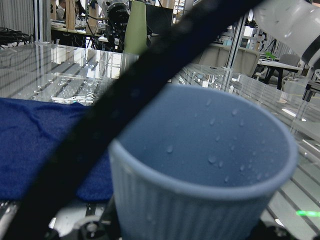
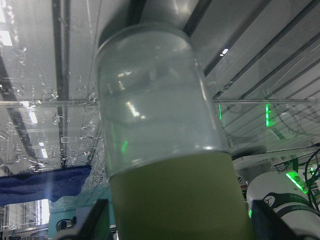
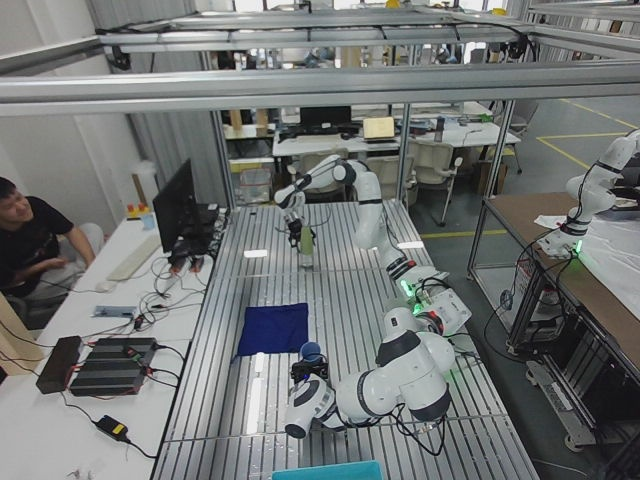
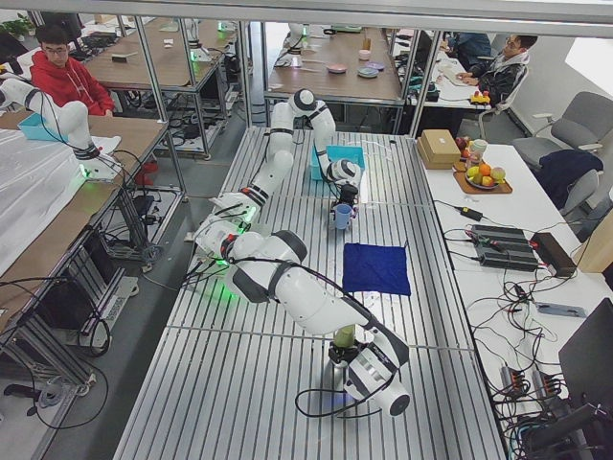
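Observation:
A blue ribbed cup (image 1: 200, 200), with droplets inside, fills the left wrist view; in the camera right view it is at my left gripper (image 4: 342, 213), at the near end in the camera left view. A bottle (image 2: 165, 115) with a clear part and an olive-green lower part fills the right wrist view between the fingers of my right gripper. Whether either gripper is closed on its object is unclear. A navy cloth (image 3: 273, 329) lies flat on the slatted table between the two arms.
A turquoise bin (image 3: 325, 472) stands at the table end behind the left arm. A side desk (image 4: 460, 201) holds boxes, a fruit tray and electronics. The slatted table (image 4: 192, 393) is largely clear around the cloth.

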